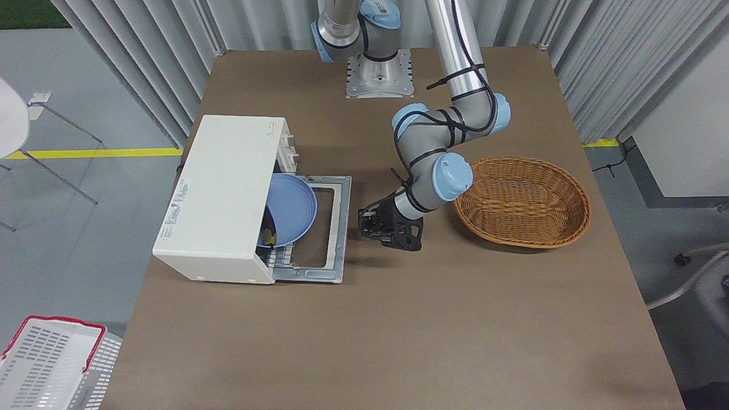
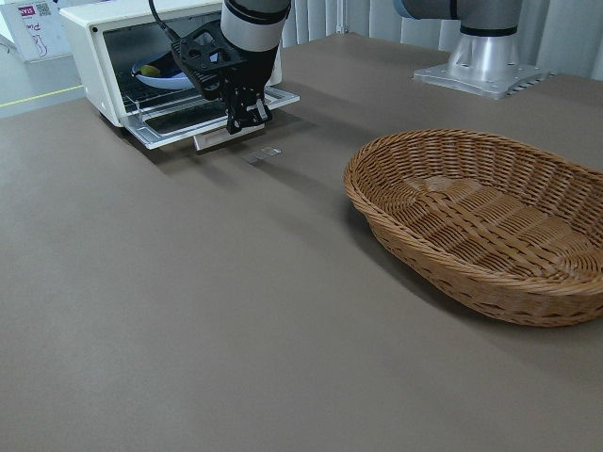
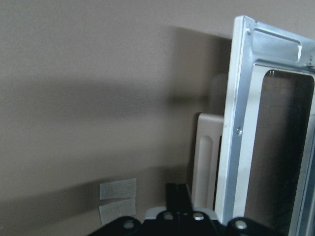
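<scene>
The white toaster oven (image 1: 212, 184) lies with its door (image 1: 336, 232) folded down, a blue plate (image 1: 290, 205) with dark and yellowish items inside. My gripper is low beside the door's outer edge, near the pale door handle (image 3: 208, 152). In the left view the gripper (image 2: 247, 108) hangs just above that edge. Its fingers appear close together in the wrist view; whether they hold anything is unclear.
A wicker basket (image 1: 520, 205) sits to the right of the arm. Two small tape strips (image 3: 118, 189) lie on the table by the door. The front of the table (image 1: 410, 341) is clear.
</scene>
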